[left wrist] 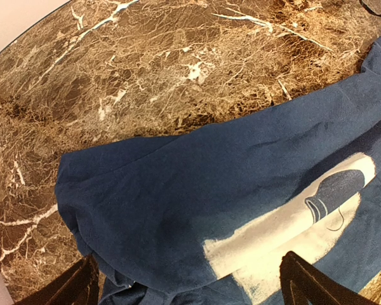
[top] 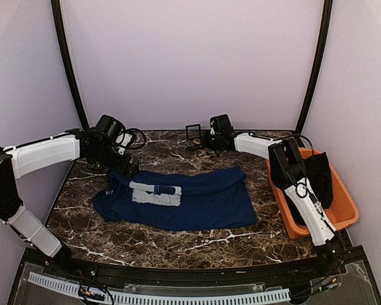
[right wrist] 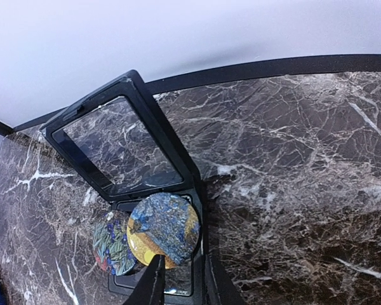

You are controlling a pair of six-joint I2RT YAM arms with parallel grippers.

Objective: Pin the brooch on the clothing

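Dark blue clothing (top: 197,210) with a pale patch (top: 155,199) lies spread on the marble table, its far edge folded over. In the left wrist view, my left gripper stands wide open above the cloth, nothing between its fingers. A round brooch (right wrist: 171,229) with a blue and yellow face rests on a black case, its clear lid (right wrist: 120,146) tilted up. Beside it, a green patterned brooch (right wrist: 113,243) overlaps the case's left edge. My right gripper is partly open by the case's near right side, with no brooch between its fingers.
An orange bin (top: 343,203) with dark material in it stands at the right, next to the right arm. A wall rises behind the table's far edge. Bare marble (right wrist: 292,178) lies right of the case.
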